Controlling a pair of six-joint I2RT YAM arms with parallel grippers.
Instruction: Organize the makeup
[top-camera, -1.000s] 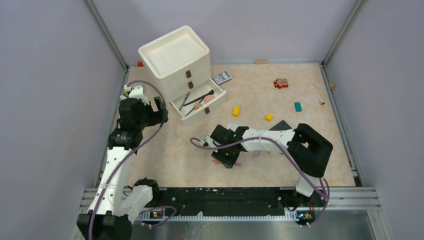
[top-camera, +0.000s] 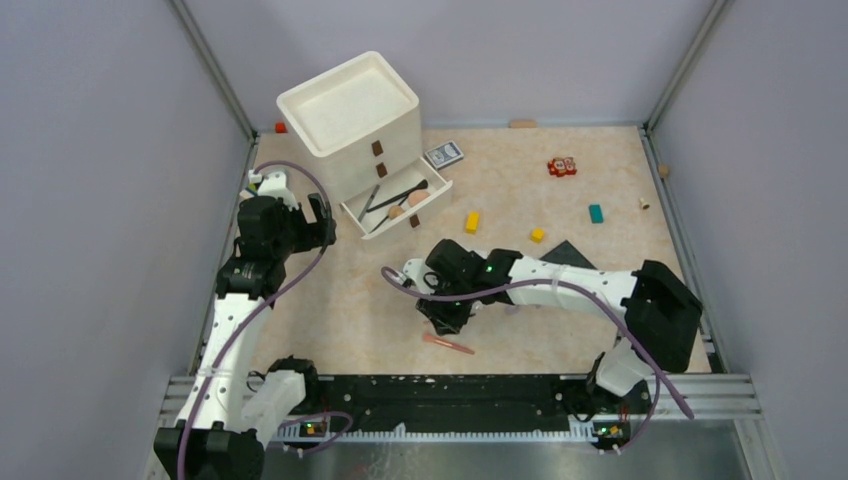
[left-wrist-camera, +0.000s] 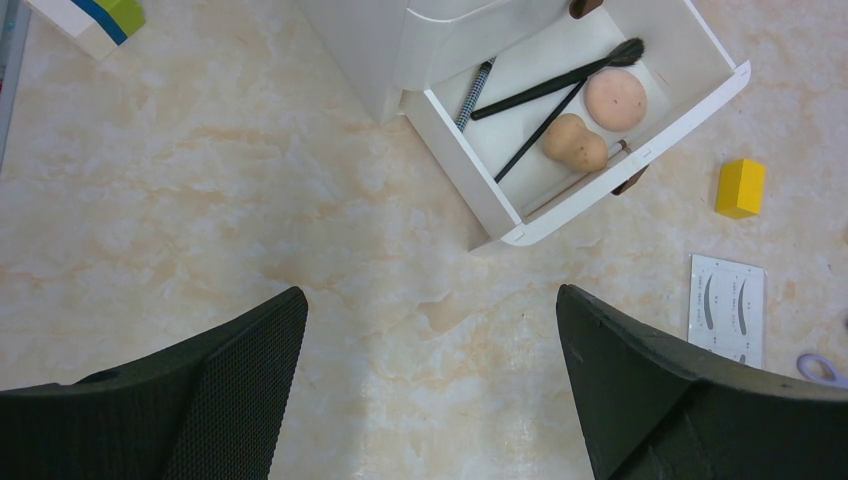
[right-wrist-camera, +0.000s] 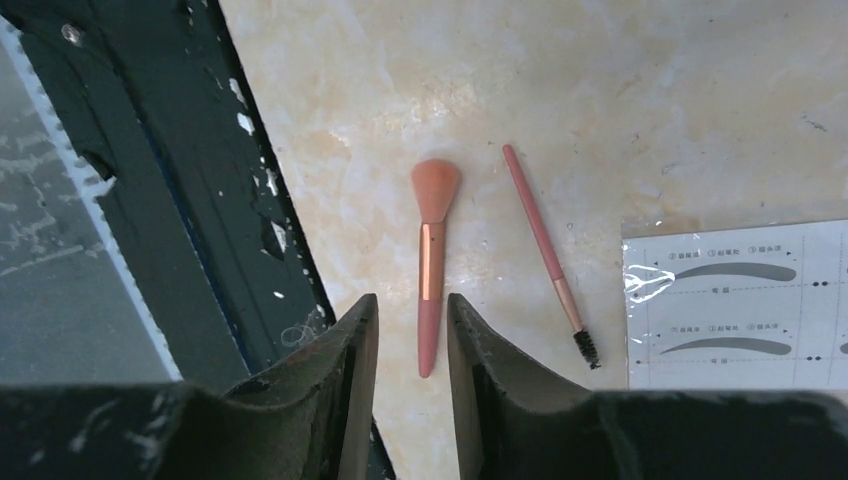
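A pink makeup brush (right-wrist-camera: 431, 258) lies near the table's front edge, beside a thin pink spoolie brush (right-wrist-camera: 540, 238) and a stencil sheet (right-wrist-camera: 727, 300). My right gripper hovers over them, fingers fairly close with a gap, nothing visible between. A white drawer unit (top-camera: 350, 105) has its bottom drawer (left-wrist-camera: 682, 120) pulled out, holding several brushes, a round pink puff (left-wrist-camera: 615, 98) and a tan sponge (left-wrist-camera: 575, 145). My left gripper stands open and empty above the table, left of the drawer.
Yellow blocks (top-camera: 472, 222), a teal block (top-camera: 596, 213), a red object (top-camera: 562, 166), a card box (top-camera: 443, 154) and a dark board (top-camera: 568, 253) are scattered on the table. The area before the drawer is fairly clear.
My right arm has risen and shifted slightly, its elbow moving right, uncovering more of the pink brush in the top view. The left arm is still.
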